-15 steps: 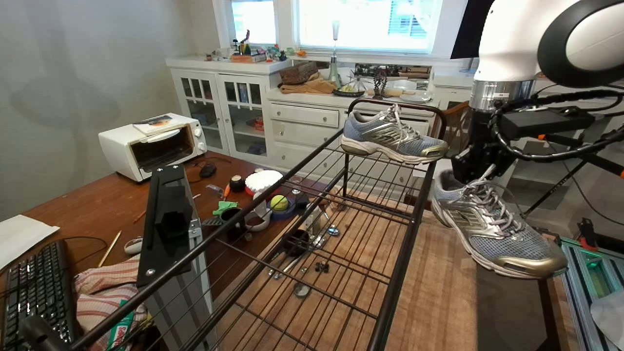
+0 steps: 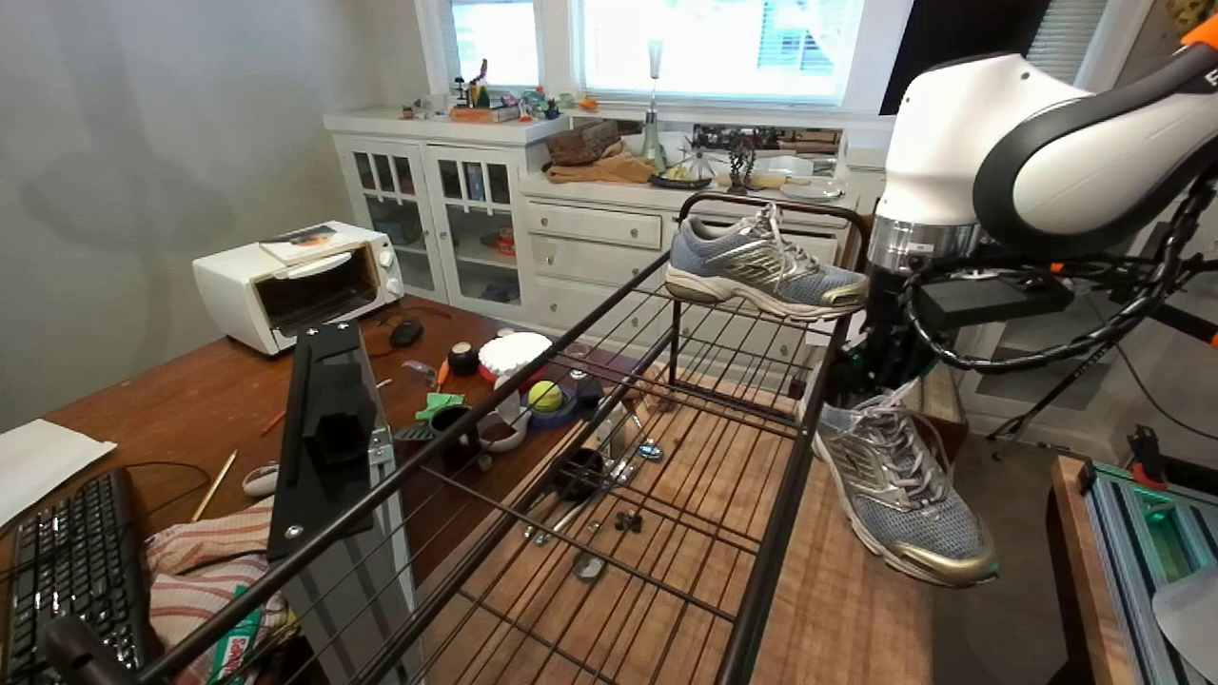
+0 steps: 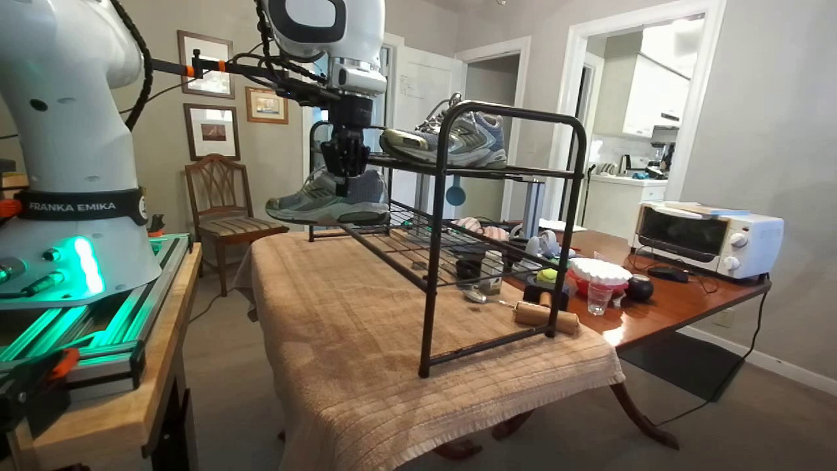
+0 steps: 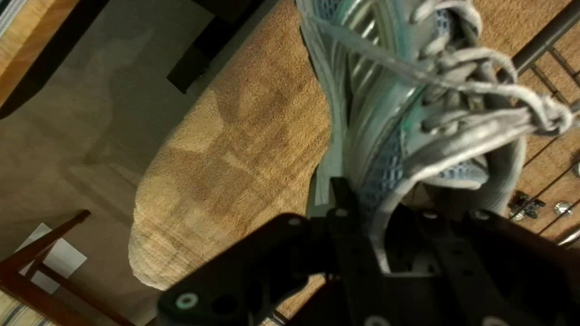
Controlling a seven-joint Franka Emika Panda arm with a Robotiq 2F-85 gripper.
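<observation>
A grey-blue running shoe (image 2: 908, 497) hangs from my gripper (image 3: 345, 176), which is shut on the collar wall near the heel. One finger (image 4: 341, 193) lies outside that wall; the other goes down into the shoe opening. The toe points away from the black wire rack (image 2: 788, 514), toward the robot base, and the heel is close beside the rack's long rail; whether they touch I cannot tell. In the wrist view, loose laces (image 4: 489, 127) trail across the shoe toward the rack. The matching shoe (image 2: 759, 268) rests upright on the rack's top shelf at the far end.
Under the rack, small metal items (image 2: 588, 565) lie on the tan cloth (image 3: 345, 314). The rack's upright end frame (image 3: 435, 259) stands close to the arm. Beyond it are a bowl (image 3: 600, 275) and a toaster oven (image 3: 706, 235). Shelf space beside the resting shoe is bare.
My gripper and the held shoe have moved toward the rack and lower, leftward in exterior view 1. The shoe on the rack stays where it was.
</observation>
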